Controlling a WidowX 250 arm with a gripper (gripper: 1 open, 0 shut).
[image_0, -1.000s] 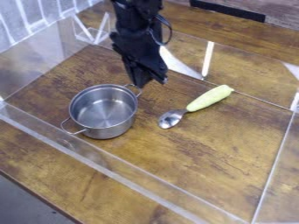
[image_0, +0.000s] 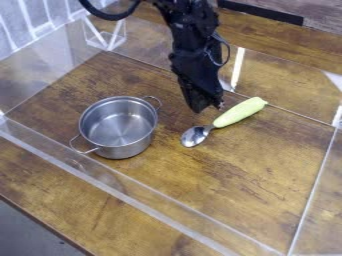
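My black gripper (image_0: 205, 104) reaches down from the top centre, its tip low beside the spoon and a little above and left of its pale green handle (image_0: 243, 110); it looks shut, with nothing visible between its fingers. The spoon's metal bowl (image_0: 195, 135) lies on the wooden table, handle angled up to the right. To the left stands a steel pot (image_0: 119, 128) with wire side handles, empty inside.
The wooden table (image_0: 234, 195) has free room at the front and right. Clear panels or strips run along its left, front and right edges, and white strips stand behind the arm.
Over the last second my gripper has moved down and to the right, closer to the spoon. The pot and spoon have not visibly moved.
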